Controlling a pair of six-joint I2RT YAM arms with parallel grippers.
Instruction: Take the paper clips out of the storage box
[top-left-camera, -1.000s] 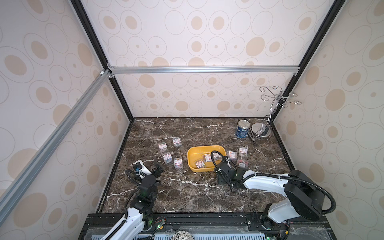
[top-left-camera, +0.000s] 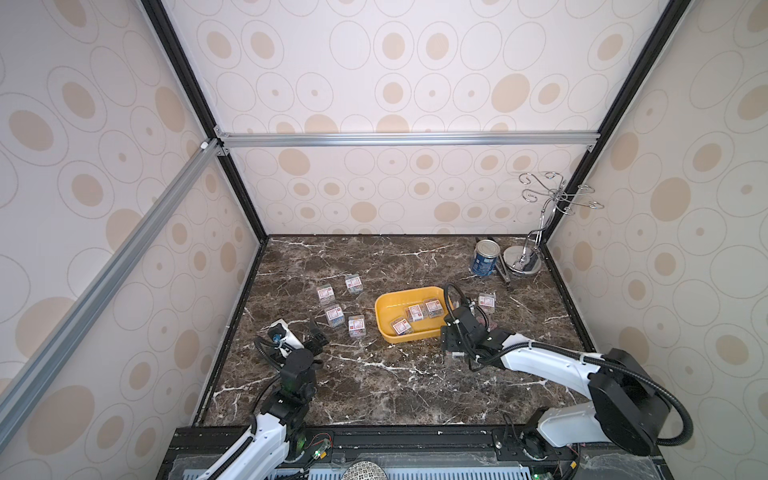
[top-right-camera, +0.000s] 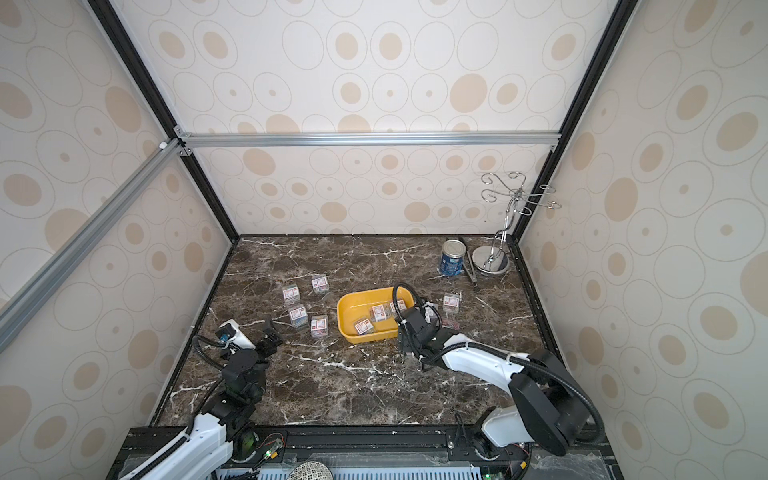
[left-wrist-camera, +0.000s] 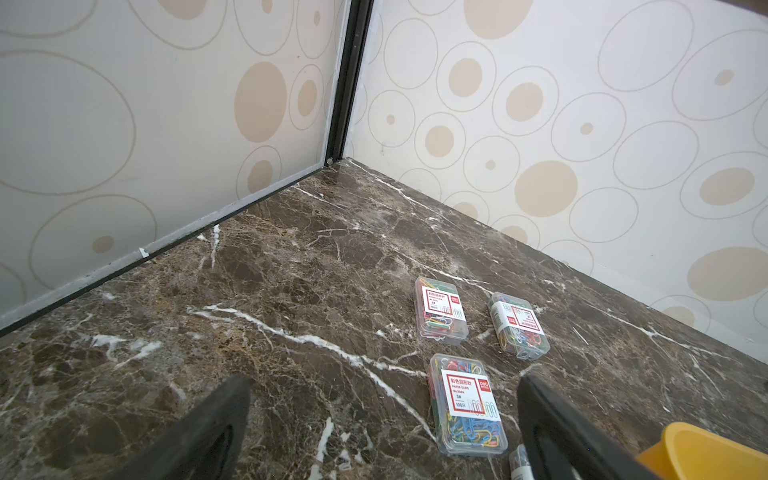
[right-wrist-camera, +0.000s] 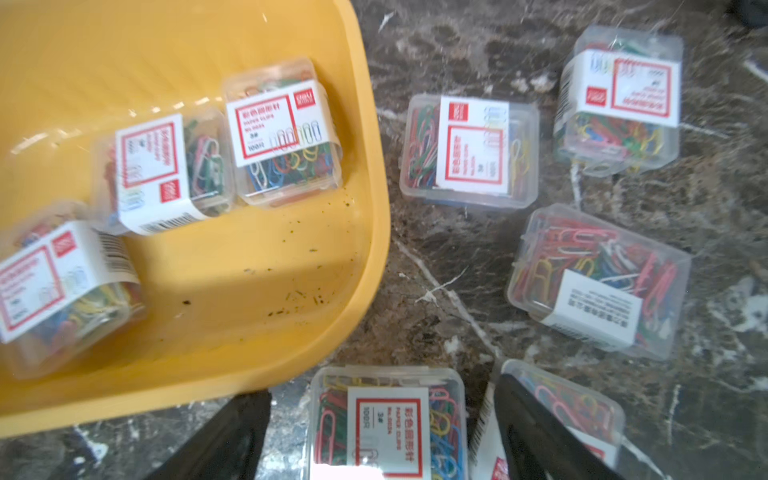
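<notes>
A yellow storage box (top-left-camera: 384, 312) holds three clear paper clip boxes, among them one (right-wrist-camera: 280, 120) by its edge. More paper clip boxes lie outside to its left (top-left-camera: 356, 324) and right (right-wrist-camera: 600, 280). My right gripper is over the box's edge, fingers apart above the table, with a paper clip box (right-wrist-camera: 384, 412) below between them, not visibly held. My left gripper stands open at the left, facing several paper clip boxes, nothing between its fingers.
A blue can (top-left-camera: 484, 260), a dark tool and a metal stand (top-left-camera: 524, 264) are at the back right. The back left of the marble table (top-left-camera: 296, 256) is clear.
My right arm has shifted to the right and slightly upward in the top left view, and the storage box has moved slightly backward. The left arm is still.
</notes>
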